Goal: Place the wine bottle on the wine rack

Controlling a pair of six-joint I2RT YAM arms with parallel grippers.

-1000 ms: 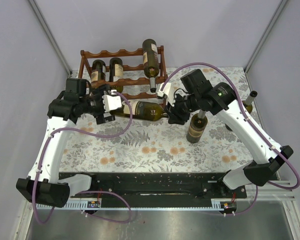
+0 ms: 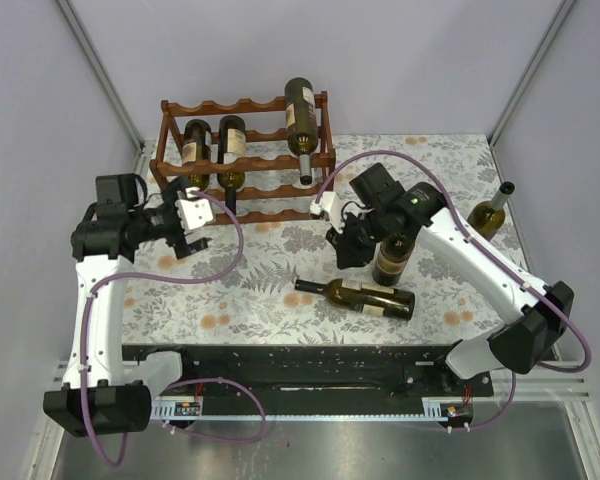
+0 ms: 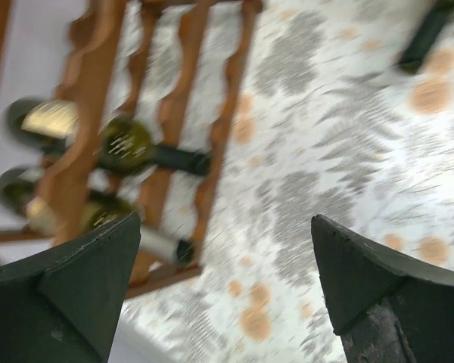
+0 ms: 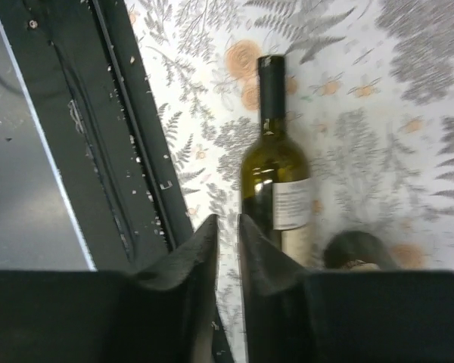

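Note:
A dark green wine bottle (image 2: 372,299) lies on its side near the table's front edge, its neck pointing left. In the right wrist view this bottle (image 4: 276,170) is beyond the fingertips, and its base end is hidden by my gripper. My right gripper is only narrowly open, with nothing between its fingers; from above it is behind the lying bottle, apart from it. My left gripper is wide open and empty, near the left front of the wooden wine rack (image 2: 245,165). Several bottles, one of them at the upper right, rest on the rack.
A standing bottle (image 2: 392,262) is partly beneath my right arm, close to the lying one. Another bottle (image 2: 490,212) is at the right side of the table. The patterned table (image 2: 230,300) is clear at its left front.
The bottle was between both grippers in the air; now it lies flat. My left gripper has moved left and slightly toward the front, the right one down and slightly toward the front.

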